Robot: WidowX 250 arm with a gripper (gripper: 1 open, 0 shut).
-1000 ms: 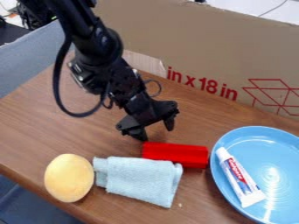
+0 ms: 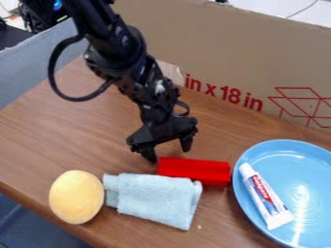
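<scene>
The black arm reaches down from the top left, and its gripper (image 2: 168, 150) is low over the wooden table, just behind a red block. The fingers are apart, with nothing visible between them. A folded light-blue cloth (image 2: 151, 201) lies in front of the block, with a yellow rounded object (image 2: 75, 196) to its left. On the right, a blue plate (image 2: 304, 174) holds a white toothpaste tube (image 2: 264, 194).
A large cardboard box (image 2: 239, 63) stands along the back of the table. Bare tabletop (image 2: 58, 131) is at the left, and the table's edge runs along the lower left.
The gripper has shifted very slightly over the last second. The objects on the table look unmoved.
</scene>
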